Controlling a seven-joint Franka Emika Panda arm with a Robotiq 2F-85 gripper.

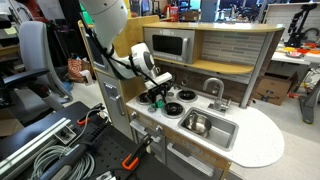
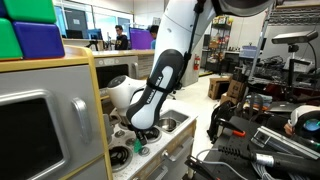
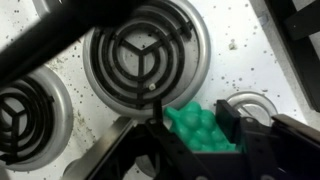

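In the wrist view a bumpy green object (image 3: 198, 128) sits between the two black fingers of my gripper. The fingers are apart, one on either side of it; whether they press on it does not show clearly. From outside, the gripper (image 1: 159, 93) is low over the left part of the stove, with green (image 1: 160, 100) showing just below it. The second exterior view also shows a green patch (image 2: 137, 145) under the white arm (image 2: 128, 95). Much of the object's lower side is hidden by the fingers.
A coil burner (image 3: 147, 52) lies right beside the object. Right of the stove are the sink (image 1: 198, 124) and the faucet (image 1: 220, 92). The microwave (image 1: 172, 43) and shelf (image 1: 225, 66) stand behind and above. The round white counter end (image 1: 259, 143) is clear.
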